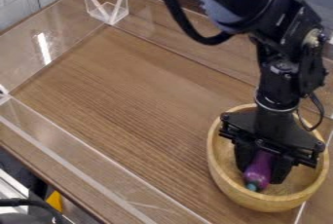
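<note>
My black gripper (267,148) reaches down into a yellow bowl (240,194) at the lower right of the camera view. It is shut on a purple object (258,172) with a teal tip, low inside the bowl. The fingers partly hide the object and the bowl's interior.
A wooden tabletop (117,101) fills most of the view, clear to the left of the bowl. A clear plastic container (107,6) stands at the back left. The table's edge runs along the lower left, with dark items beyond it.
</note>
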